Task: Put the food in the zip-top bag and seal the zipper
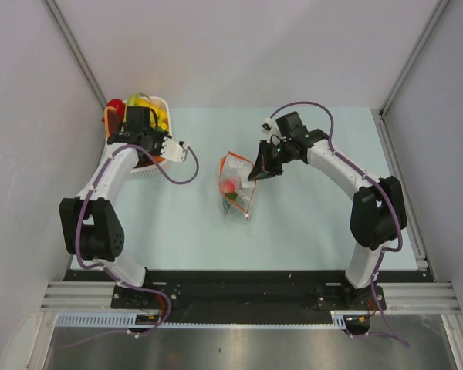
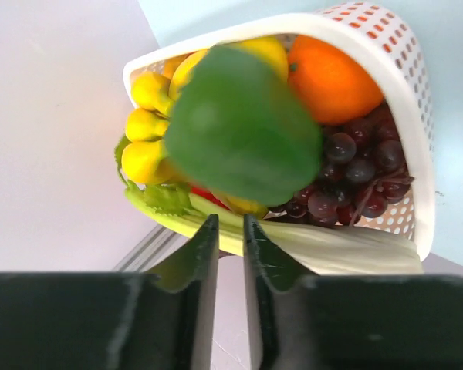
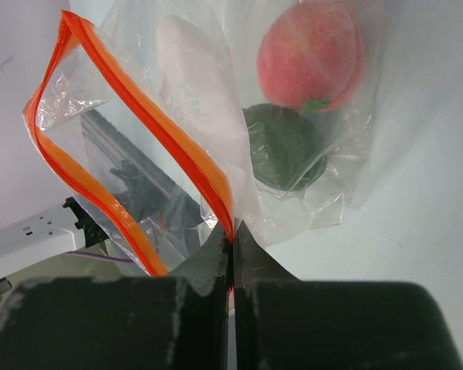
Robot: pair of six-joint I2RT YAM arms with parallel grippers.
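Observation:
The bag (image 1: 235,185), with orange zipper (image 3: 177,146), lies mid-table holding a red peach-like fruit (image 3: 309,54) and a dark green item (image 3: 282,146). My right gripper is shut at the bag's zipper edge. My left gripper is over the food basket (image 2: 423,193), its fingertips close together at long pale-green stalks (image 2: 324,247); what lies between them is unclear. A blurred green item (image 2: 239,123) is just beyond the tips, among yellow items (image 2: 143,158), an orange (image 2: 332,77) and dark grapes (image 2: 355,169).
The basket stands at the table's back left. The table is clear between basket and bag and along the right (image 1: 316,223). Metal rails border the table.

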